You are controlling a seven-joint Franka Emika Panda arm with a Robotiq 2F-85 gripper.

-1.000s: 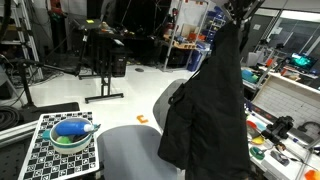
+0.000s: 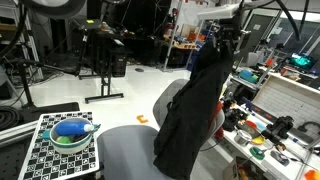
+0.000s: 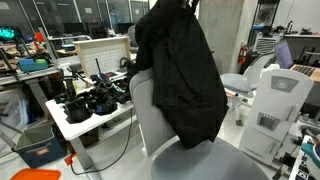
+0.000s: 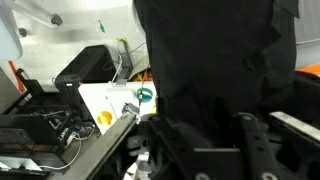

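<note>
A black cloth (image 2: 190, 115) hangs from near my gripper (image 2: 226, 42) and drapes down over the grey chair (image 2: 125, 148). In exterior view 2, the cloth (image 3: 185, 85) covers the top and much of the chair's backrest (image 3: 150, 115), and its lower end reaches close to the seat. The gripper itself is out of that view. The wrist view has the cloth (image 4: 215, 50) spread beneath the gripper. Dark fingers blend into dark fabric there, so their grip on the cloth is unclear.
A bowl with a blue item (image 2: 70, 130) stands on a checkered board (image 2: 58, 155) at the left. A cluttered white table (image 2: 275, 105) runs along the right. White drawers (image 3: 278, 105) stand beyond the chair. Open floor lies left of the chair.
The cloth's upper end and the gripper have moved left and somewhat down in exterior view 1. Its lower end has swung left, toward the chair seat.
</note>
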